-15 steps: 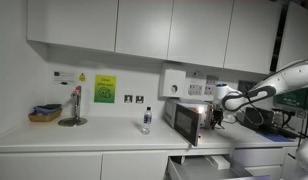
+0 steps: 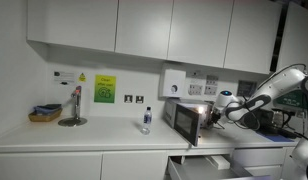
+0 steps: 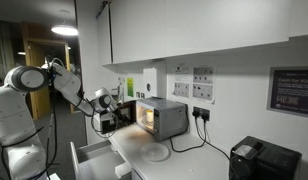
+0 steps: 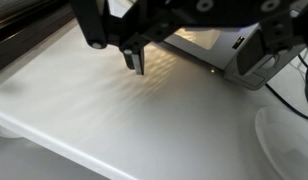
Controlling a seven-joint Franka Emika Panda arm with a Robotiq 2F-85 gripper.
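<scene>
The silver microwave [image 3: 172, 118] stands on the worktop with its door [image 2: 187, 122] swung open and its inside lit. In the wrist view, the lit opening of the microwave [image 4: 202, 38] shows at the top, beyond my gripper. My fingers [image 4: 137, 60] are spread wide, and nothing can be seen between them. Bare worktop [image 4: 164, 110] lies below them. From the second exterior view, my arm reaches in from the left, close to the open-door side of the microwave. Small size hides any contact with the door.
A round white plate [image 3: 154, 152] lies on the worktop in front of the microwave. A drawer [image 3: 94, 155] beneath the counter is pulled out. A clear bottle [image 2: 146, 121] stands left of the microwave. Further along are a black appliance [image 3: 260, 160] and hanging cables [image 3: 202, 128].
My arm has changed its pose near the microwave, with its wrist a little lower than a second ago. The microwave, its open door and the bottle look unmoved.
</scene>
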